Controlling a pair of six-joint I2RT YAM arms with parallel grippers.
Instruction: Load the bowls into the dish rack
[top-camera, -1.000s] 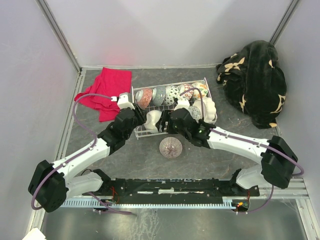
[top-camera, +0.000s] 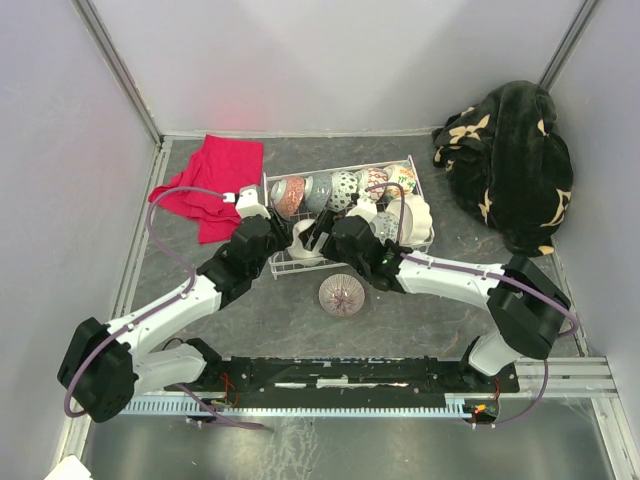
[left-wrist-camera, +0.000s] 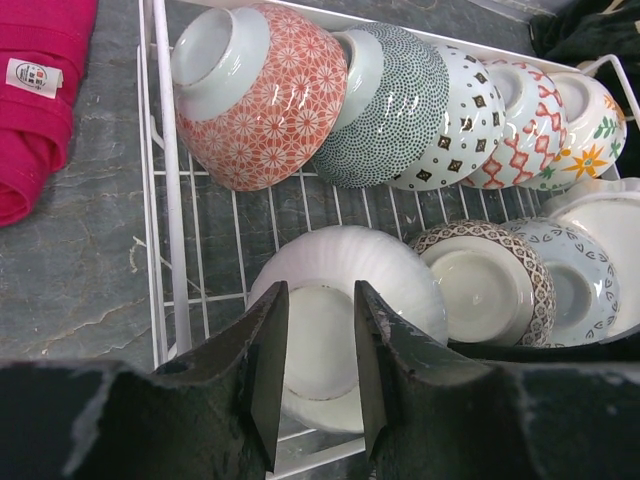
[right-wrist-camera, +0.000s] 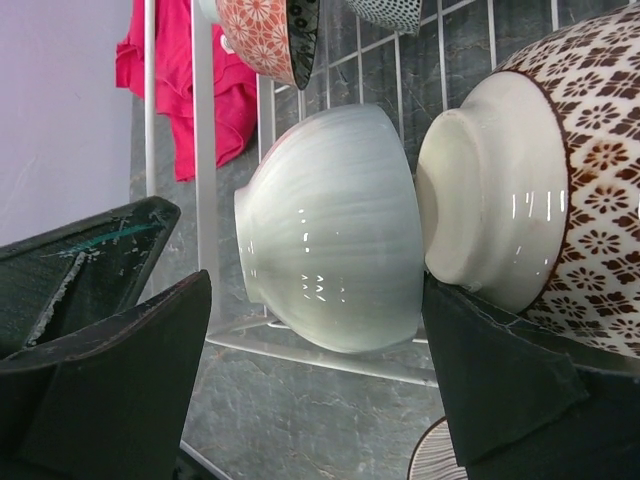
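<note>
A wire dish rack (left-wrist-camera: 178, 250) holds a back row of patterned bowls, including a red one (left-wrist-camera: 255, 120), and a front row with a white bowl (left-wrist-camera: 335, 250) at the left and a brown-patterned bowl (right-wrist-camera: 600, 190) beside it. My left gripper is over the white bowl, fingers apart with nothing clearly between them. My right gripper (top-camera: 318, 232) is at the white bowl; in the right wrist view its spread fingers frame that bowl (right-wrist-camera: 330, 230). A glass bowl (top-camera: 341, 295) sits on the table in front of the rack.
A red cloth (top-camera: 205, 185) lies left of the rack, a dark fleece (top-camera: 505, 165) to the right. Both arms are close together over the rack. The front corners of the table are clear.
The right arm has shifted, its elbow moving up and inward and its gripper slightly leftward over the white bowl. The left arm looks nearly still.
</note>
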